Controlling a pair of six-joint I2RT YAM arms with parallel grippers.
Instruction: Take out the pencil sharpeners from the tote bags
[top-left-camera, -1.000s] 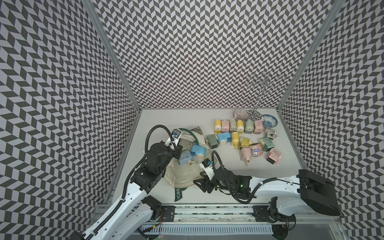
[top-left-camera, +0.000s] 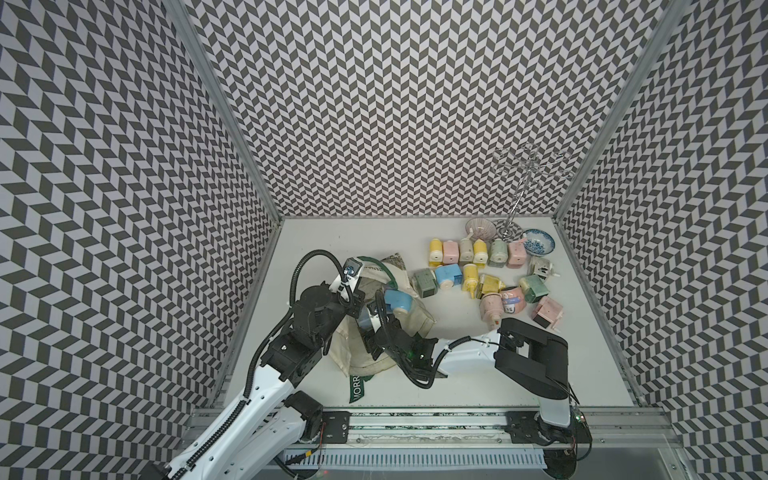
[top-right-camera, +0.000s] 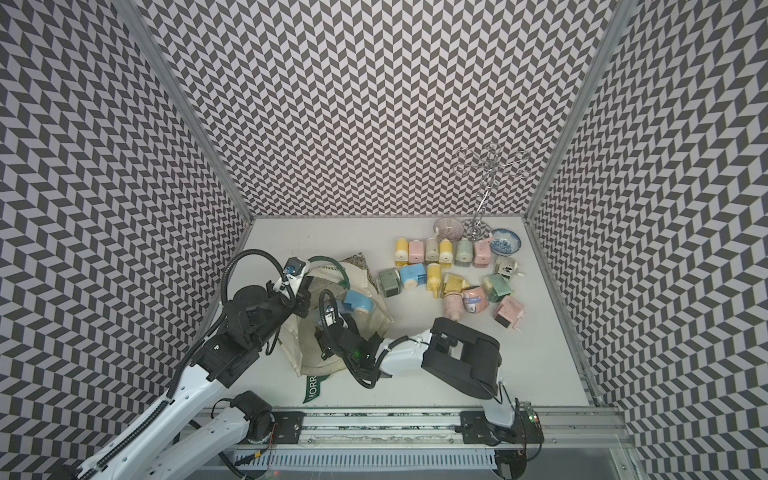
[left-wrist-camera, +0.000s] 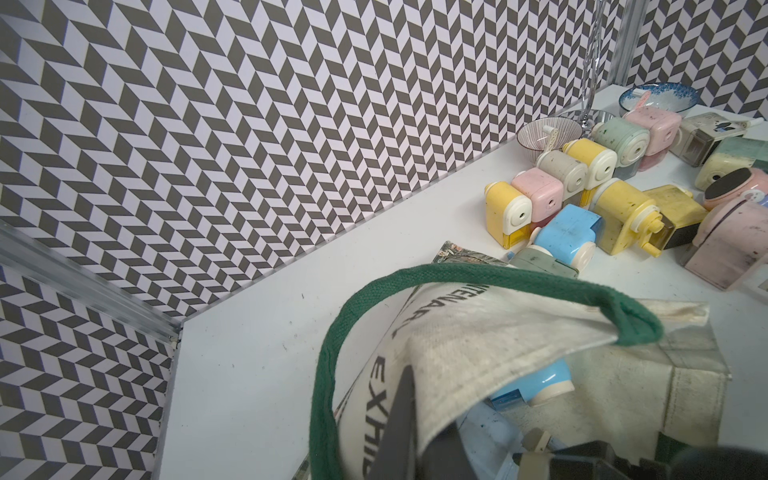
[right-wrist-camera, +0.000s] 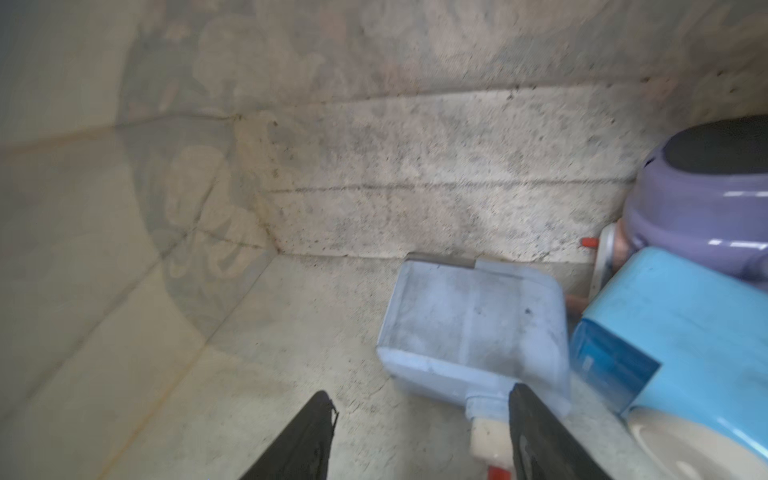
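Note:
The cream tote bag (top-left-camera: 340, 352) with green handles lies open at the left of the table. My left gripper is shut on the cloth of its rim. Inside the bag are a grey-blue sharpener (right-wrist-camera: 472, 320), a brighter blue sharpener (right-wrist-camera: 704, 336) and a purple one (right-wrist-camera: 704, 208) at the right. My right gripper is inside the bag, open, fingers pointing at the grey-blue sharpener. Its right finger (right-wrist-camera: 552, 440) is close to that sharpener's white, red-tipped crank; nothing is held. From above, the right arm partly covers the grey-blue one.
Right of the bag stand several sharpeners in loose rows, among them a green one (top-left-camera: 425, 281) and a blue one (top-left-camera: 449, 276) close to the bag. Behind them are a patterned bowl (top-left-camera: 538, 241) and a metal stand (top-left-camera: 520, 192). Table space at the front right is clear.
My right gripper has moved left and inward from the bag's front right to over the grey-blue sharpener. The left arm and the bag look unmoved.

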